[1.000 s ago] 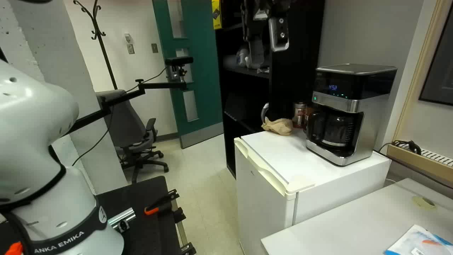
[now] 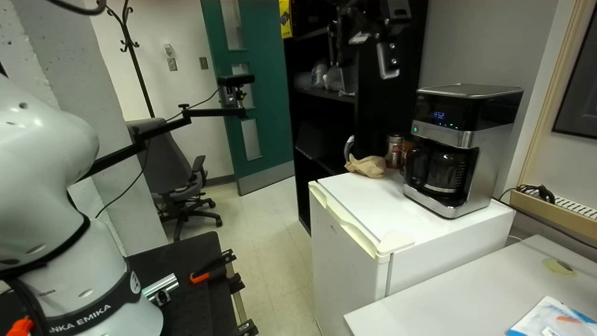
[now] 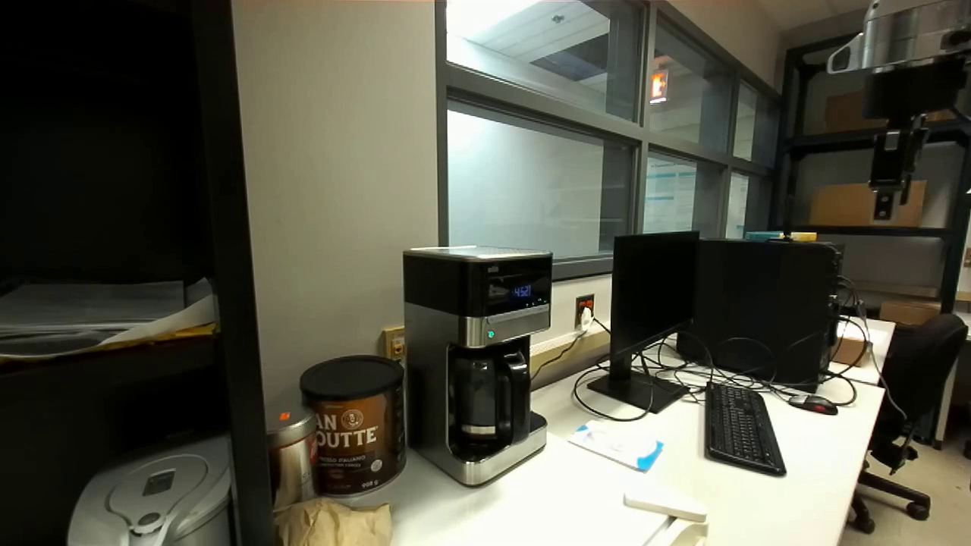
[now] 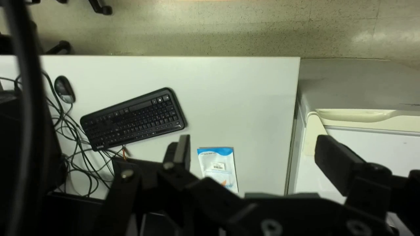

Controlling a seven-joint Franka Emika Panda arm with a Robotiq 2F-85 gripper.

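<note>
My gripper [image 2: 367,75] hangs high in exterior view 1, in front of the dark shelf and above the level of the white fridge top. Its fingers are wide apart, and nothing sits between them. From the wrist view, the gripper is over the white desk [image 4: 240,102], with one finger [image 4: 183,151] at the left and the other over the fridge side. A black and silver coffee maker [image 2: 467,148] stands on the fridge [image 2: 364,204], its glass carafe [image 3: 478,400] seated inside. In exterior view 2 the gripper [image 3: 890,205] is far off to the right.
Beside the coffee maker are a brown coffee tin [image 3: 353,428] and a crumpled paper bag [image 2: 366,166]. A keyboard [image 4: 134,118], mouse [image 4: 64,89], monitor [image 3: 653,291] and loose cables occupy the desk. Near a white and blue packet [image 4: 218,167], the desk surface is mostly bare.
In exterior view 1 my gripper has shifted to the right and slightly lower in the picture, and the arm has turned a little. The objects on the fridge and desk have stayed put.
</note>
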